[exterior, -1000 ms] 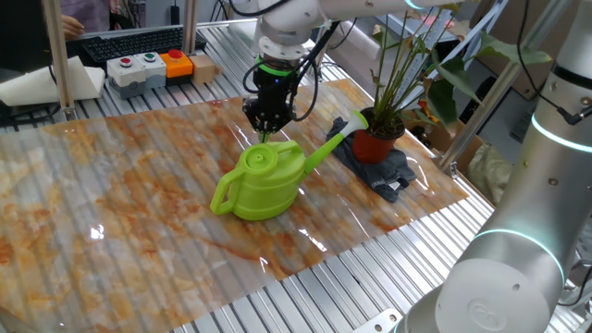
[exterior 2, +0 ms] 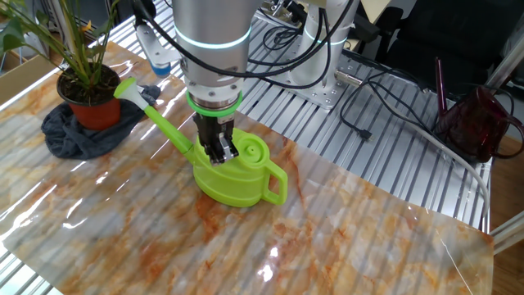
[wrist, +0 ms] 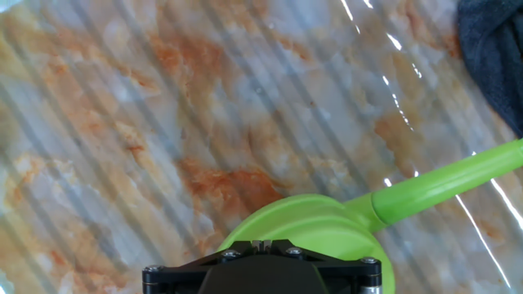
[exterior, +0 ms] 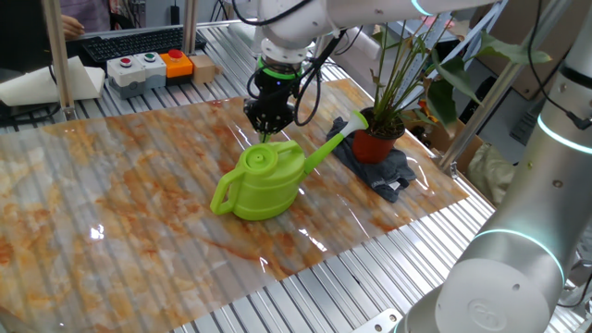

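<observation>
A light green watering can (exterior: 264, 185) stands upright on the marbled sheet, its long spout reaching toward the potted plant (exterior: 374, 143). My gripper (exterior 2: 221, 157) points down over the can's top, between the round cap and the spout in exterior view 2. Whether it touches the can is not clear. At the bottom of the wrist view the black fingers (wrist: 282, 246) come together in the middle, with nothing visible between them. Part of the green can (wrist: 315, 224) shows beyond them; the rest is hidden by the gripper.
The plant's pot rests on a dark cloth (exterior 2: 61, 135), close to the spout's pale head. A dark red watering can (exterior 2: 475, 123) sits at the far right. Button boxes (exterior: 139, 74) line the back edge. Much of the marbled sheet (exterior: 92, 194) is clear.
My arm and gripper have shifted slightly over the last second. The green watering can has stayed in place.
</observation>
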